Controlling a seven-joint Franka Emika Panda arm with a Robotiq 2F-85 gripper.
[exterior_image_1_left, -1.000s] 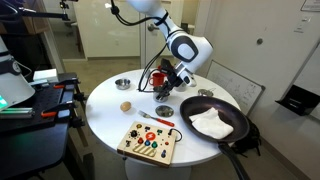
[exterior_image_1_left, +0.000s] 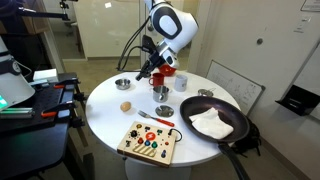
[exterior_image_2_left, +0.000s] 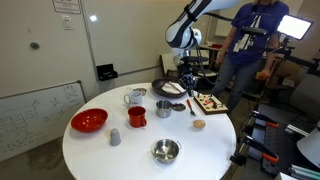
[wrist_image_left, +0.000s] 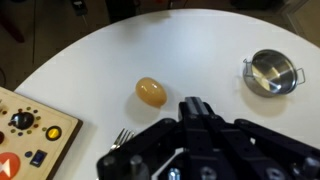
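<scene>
My gripper (exterior_image_1_left: 146, 72) hangs above the white round table, on the arm's side of the red mug (exterior_image_1_left: 158, 80). In the wrist view its black fingertips (wrist_image_left: 195, 108) are together, with nothing visible between them. A brown egg-shaped object (wrist_image_left: 151, 92) lies on the table ahead and to the left of the fingers. To the right stands a steel pot (wrist_image_left: 272, 73) with two small handles, empty as far as I can see. Apart from my gripper, a metal cup (exterior_image_1_left: 160, 94) stands upright near the mug.
A wooden board with knobs (exterior_image_1_left: 150, 141) lies at the near edge, beside a red-handled fork (exterior_image_1_left: 158, 119). The black pan (exterior_image_1_left: 204, 124) holds a white cloth (exterior_image_1_left: 214, 124). A red bowl (exterior_image_2_left: 90, 121) and white mug (exterior_image_2_left: 133, 97) stand farther along. Bare tabletop surrounds the egg-shaped object.
In exterior view 1 my gripper has risen and moved left, away from the metal cup and red mug. The tabletop objects look unmoved.
</scene>
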